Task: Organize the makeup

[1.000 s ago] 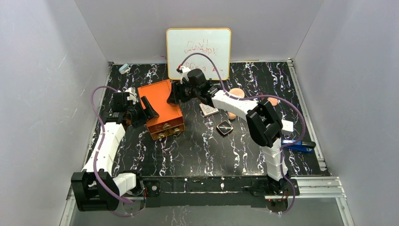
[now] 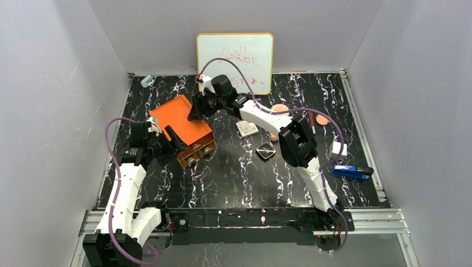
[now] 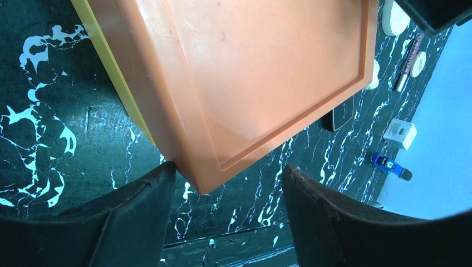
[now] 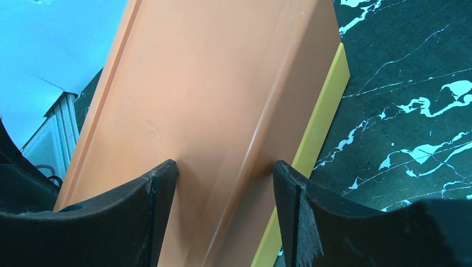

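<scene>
An orange-topped box (image 2: 177, 118) with drawers on its front sits on the left of the dark marble table, turned at an angle. My left gripper is at the box's near left corner; in the left wrist view its fingers flank the corner, apparently with some space on the right, so its grip is unclear. My right gripper is over the far right edge, fingers apart around the lid's edge; contact is unclear. Makeup items lie right of the box: round pieces (image 2: 279, 108), a palette (image 2: 247, 128), a dark compact (image 2: 265, 149) and a pencil-like item (image 3: 411, 58).
A whiteboard (image 2: 234, 53) stands at the back. A white small box (image 3: 399, 133) and a blue stapler (image 2: 348, 171) lie at the right. The near middle of the table is clear; grey walls border it.
The orange box has turned and shifted a little leftward. The right gripper moved left with it, the left one toward the front.
</scene>
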